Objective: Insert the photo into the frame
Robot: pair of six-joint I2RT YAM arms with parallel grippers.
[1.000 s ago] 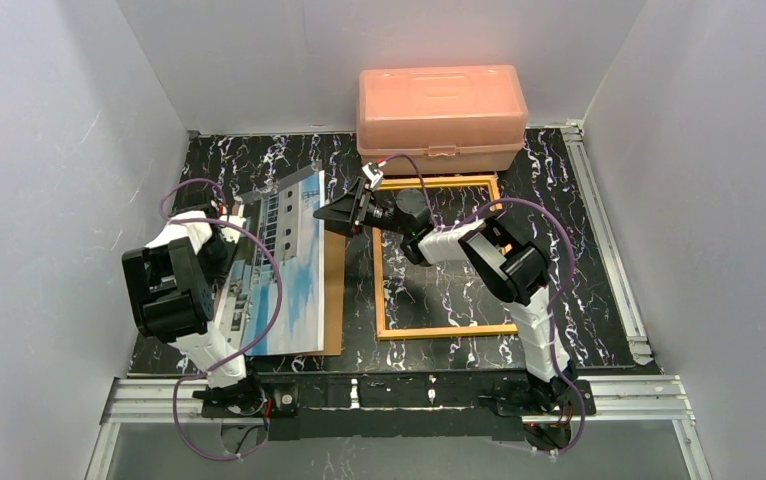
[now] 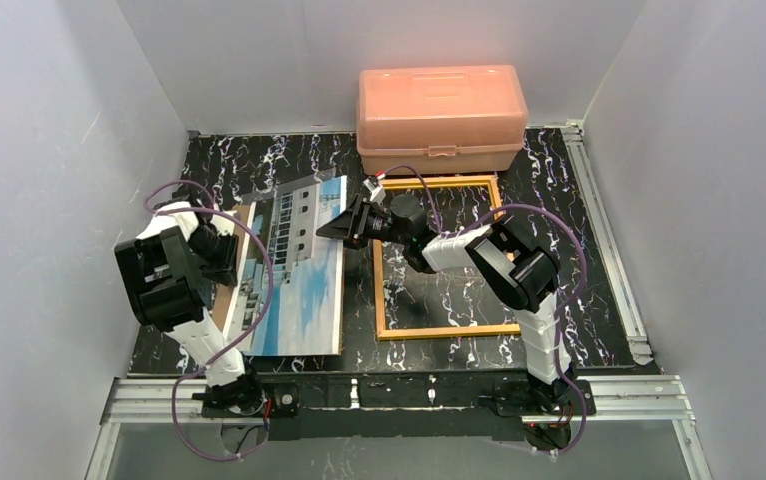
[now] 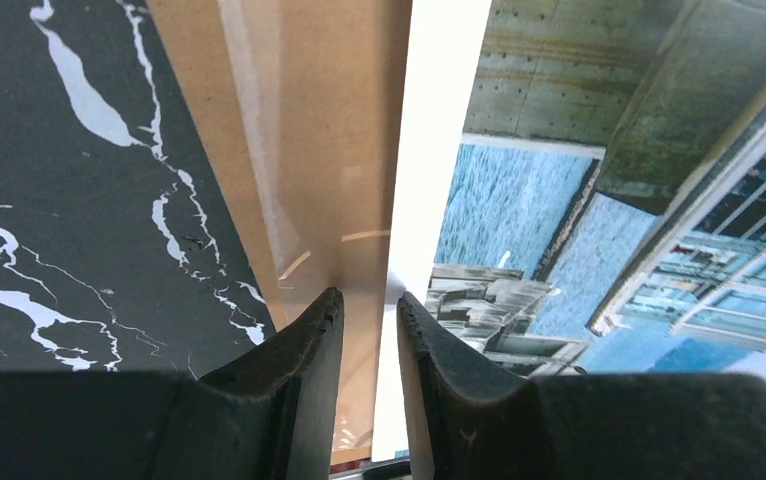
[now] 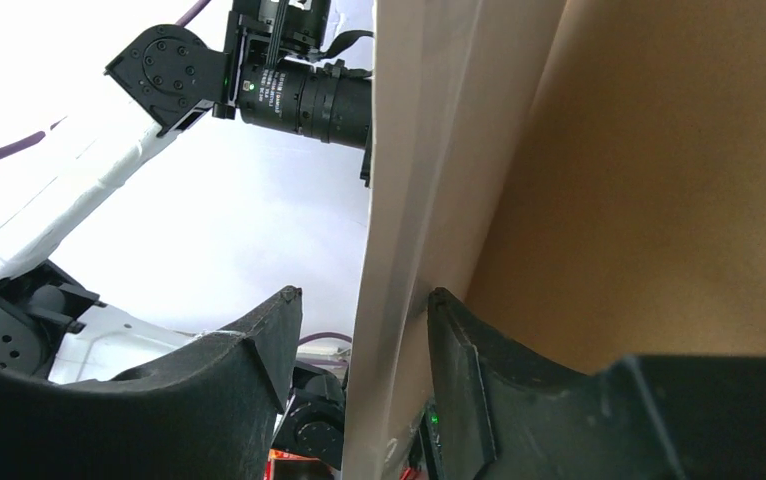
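Note:
The photo point(image 2: 304, 265), a white-bordered picture of a building and sky, lies at the left on a brown board point(image 2: 223, 300). At its left edge, my left gripper is part open over the board; the photo's white border point(image 3: 429, 150) runs by the right-hand finger. On the opposite side, my right gripper stands open with a pale edge strip point(image 4: 384, 300) between its fingers, closer to the right-hand one and apart from the other. An empty yellow wooden frame point(image 2: 449, 331) lies flat on the right, partly beneath the right arm.
An orange, lidded box point(image 2: 442, 110) stands at the back behind the frame. Clear plastic point(image 2: 304, 183) shows past the photo's far edge. Purple cables point(image 2: 271, 280) loop over the photo and right arm. Bare marble-patterned table separates photo and frame.
The photo has moved right: more board is bare on its left, and the strip of board on its right is now covered. My right gripper has moved slightly nearer the front.

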